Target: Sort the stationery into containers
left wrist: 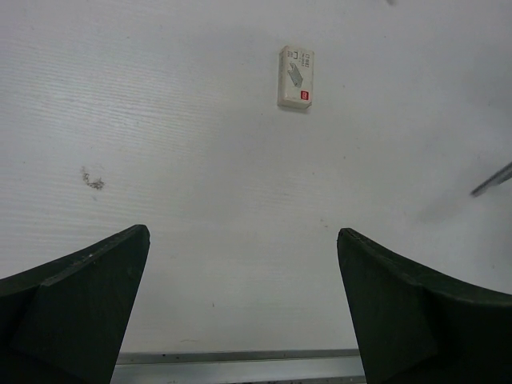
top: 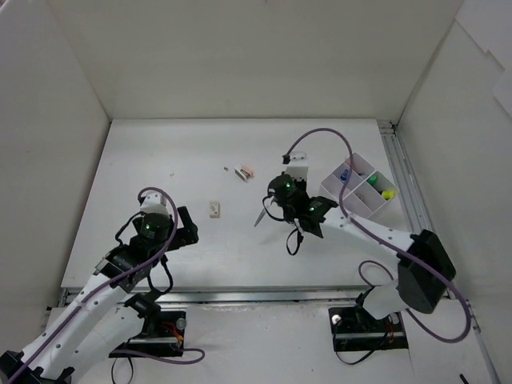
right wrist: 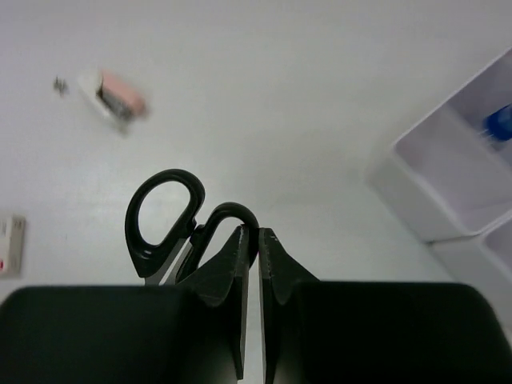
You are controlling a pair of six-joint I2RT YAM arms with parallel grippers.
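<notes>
Black-handled scissors point(right wrist: 166, 246) hang from my right gripper, which is shut on the edge of one handle loop. The blade point(top: 260, 218) shows below the arm in the top view, and its tip point(left wrist: 490, 182) enters the left wrist view from the right, clear of the table. My left gripper stands wide open over bare table, nothing between its fingers. Ahead of it lies a white boxed item point(left wrist: 295, 78). A pink and white piece with a dark part point(top: 244, 173) rests farther back. The white divided container point(top: 332, 186) stands to the right.
Inside the container are a blue item point(top: 345, 174), a green item point(top: 373, 180) and a yellow item point(top: 388, 194). A tiny dark bit point(right wrist: 60, 85) lies near the pink piece. The table's left and back areas are free.
</notes>
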